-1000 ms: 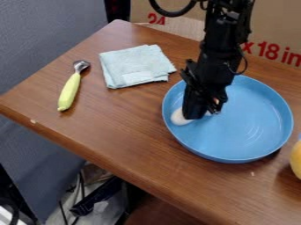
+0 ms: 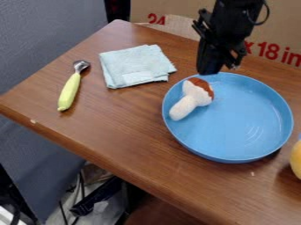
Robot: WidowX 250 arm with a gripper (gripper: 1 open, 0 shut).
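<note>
A blue plate point(image 2: 238, 125) sits on the wooden table. On its left part lies a white object with a reddish-brown top point(image 2: 188, 101), its pale end pointing down-left. My black gripper point(image 2: 219, 63) hangs above the plate's back rim, clear of that object. Whether its fingers are open or shut is hard to tell.
A yellow-handled scoop point(image 2: 70, 88) lies at the left, beside a folded pale cloth point(image 2: 136, 65). A yellow round item point(image 2: 295, 160) is at the right edge. A cardboard box point(image 2: 177, 14) stands behind. The table's front left is clear.
My gripper has risen away from the plate toward the back, uncovering the white and brown object, which now rests on the plate without the gripper on it.
</note>
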